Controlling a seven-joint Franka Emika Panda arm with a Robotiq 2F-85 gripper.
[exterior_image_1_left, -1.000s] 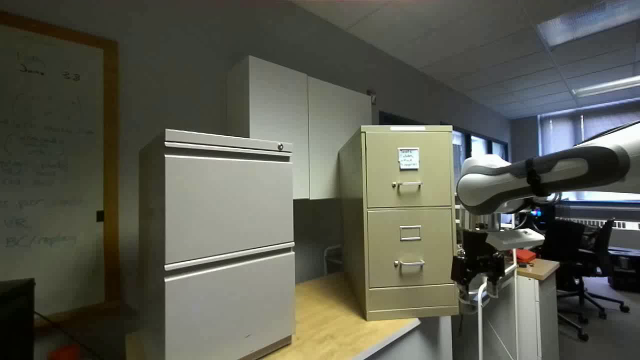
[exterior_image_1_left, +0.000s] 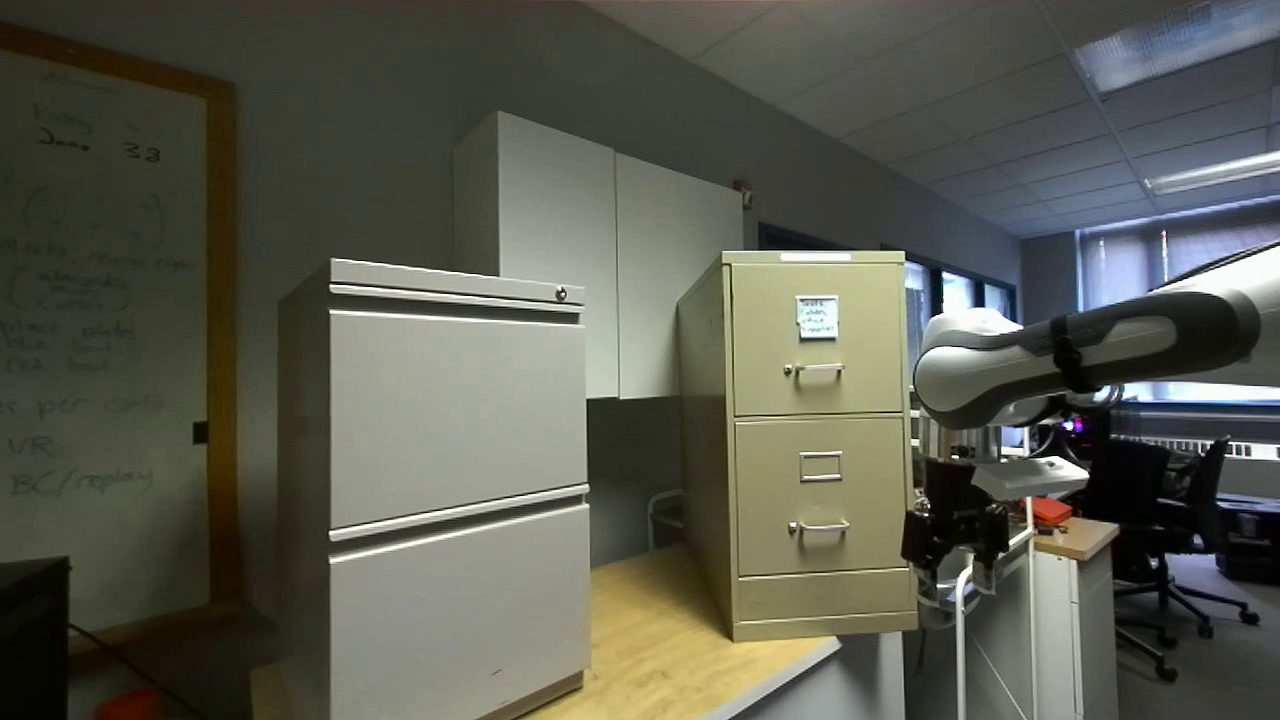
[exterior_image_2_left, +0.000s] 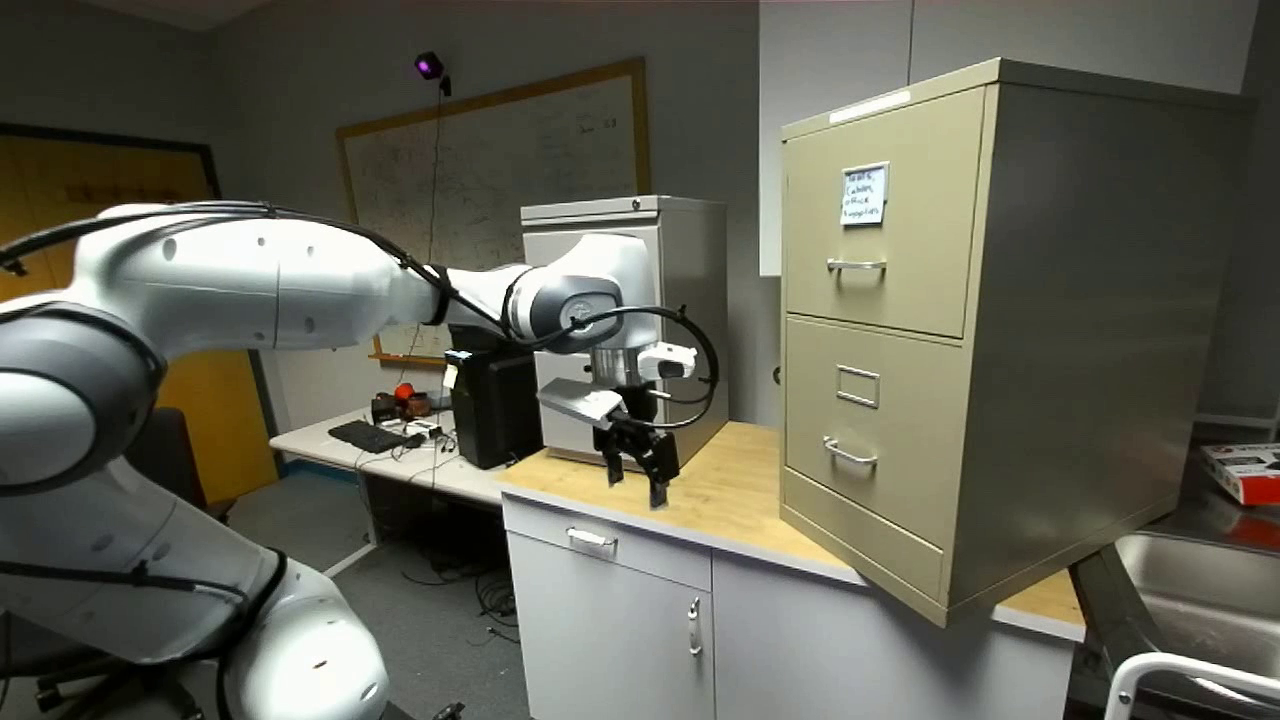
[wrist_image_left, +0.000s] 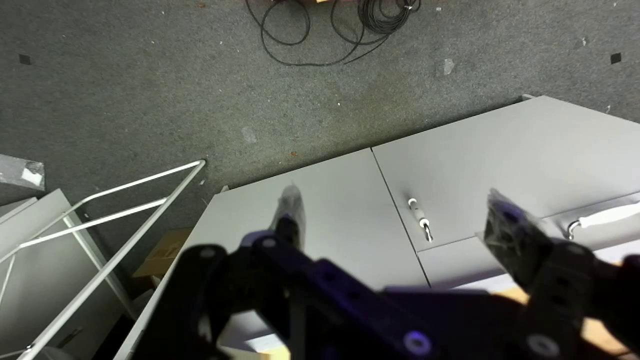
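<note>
My gripper (exterior_image_2_left: 636, 490) points downward in front of the wooden counter, its fingers open. In the wrist view the fingers (wrist_image_left: 516, 231) stand wide apart, with no object between them; grey cupboard doors (wrist_image_left: 336, 210) and the floor show beyond. A beige filing cabinet (exterior_image_1_left: 819, 480) with two closed drawers stands on the counter. Its upper drawer handle (exterior_image_2_left: 855, 264) and lower drawer handle (exterior_image_2_left: 849, 451) are both clear of my gripper. Farther along the counter is a light grey cabinet (exterior_image_1_left: 456, 420), its two drawers closed.
The wooden counter (exterior_image_2_left: 744, 468) is bare between the cabinets. Below it are a drawer handle (exterior_image_2_left: 590, 538) and a door handle (exterior_image_2_left: 693, 626). A white metal frame (wrist_image_left: 138, 207) rises beside the cupboards. To the right of the beige cabinet lies a sink (exterior_image_2_left: 1200, 588).
</note>
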